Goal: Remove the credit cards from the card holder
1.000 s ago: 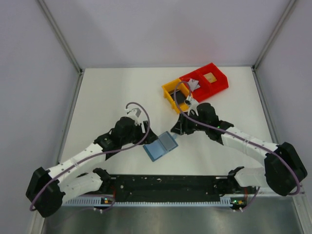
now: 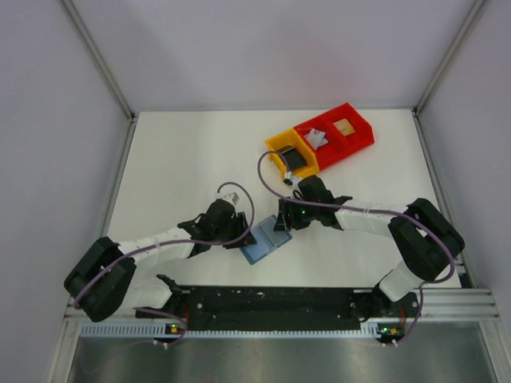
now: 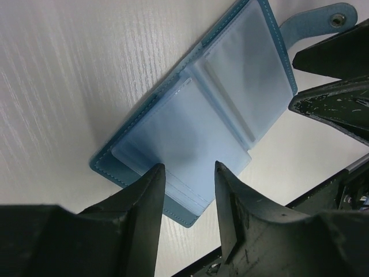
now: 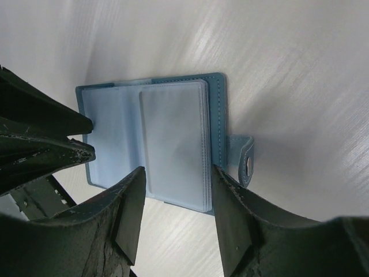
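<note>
A blue card holder [image 2: 258, 241] lies unfolded on the white table. In the left wrist view, one half has a clear pocket [image 3: 184, 138]; in the right wrist view, the other half shows a pale panel [image 4: 174, 135]. No card can be made out apart from these. Low over the left half is my left gripper, partly open with nothing between its fingers. My right gripper stands open at the other half, its fingertips close to the stitched outer edge and nothing gripped.
A snap strap [image 4: 243, 156] sticks out from the holder's edge, close to the right fingers. Farther back stand a yellow tray [image 2: 275, 146] and a red tray [image 2: 359, 128] with small items inside. The table's left and back-left areas are clear.
Both grippers have come down onto the card holder from above, the left toward its near left part and the right toward its right edge. The holder has stayed in place.
</note>
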